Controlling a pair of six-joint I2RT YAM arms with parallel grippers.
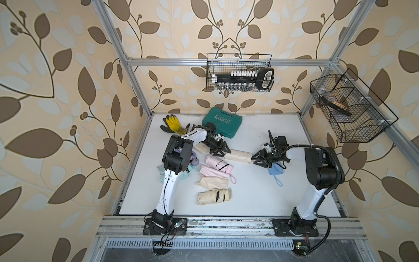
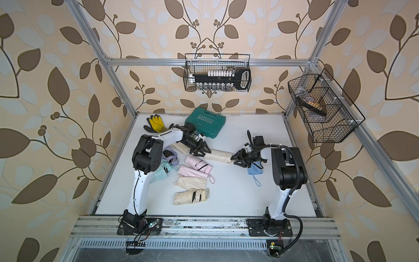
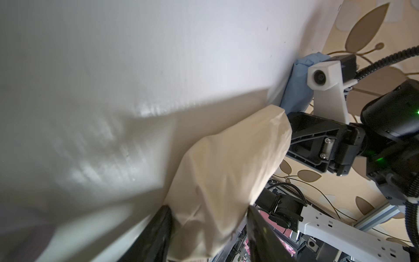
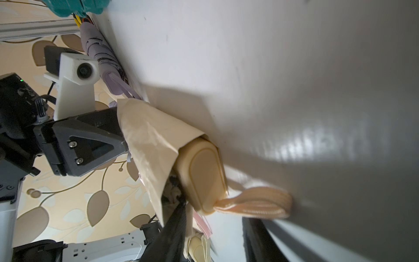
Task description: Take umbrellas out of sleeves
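Observation:
A cream umbrella sleeve (image 1: 238,155) stretches between my two grippers. In the right wrist view the umbrella's tan handle end (image 4: 201,176) shows inside the sleeve's open mouth, its wrist strap (image 4: 257,203) looping out. My left gripper has the far part of the sleeve between its fingers; whether it squeezes the cloth is unclear. Just off the handle end, my right gripper stands part open, one finger near the sleeve's rim, with a gap between its fingertips. A pink umbrella (image 1: 219,162), a pink sleeve (image 1: 213,172), a beige sleeve (image 1: 213,182) and a beige umbrella (image 1: 213,196) lie in front.
Purple (image 2: 170,155) and mint (image 2: 162,170) cloth pieces lie by the left arm. A blue sleeve-like piece (image 1: 275,169) sits below the right gripper. A green case (image 1: 222,122) and yellow gloves (image 1: 175,125) stand at the back. The table's front right is clear.

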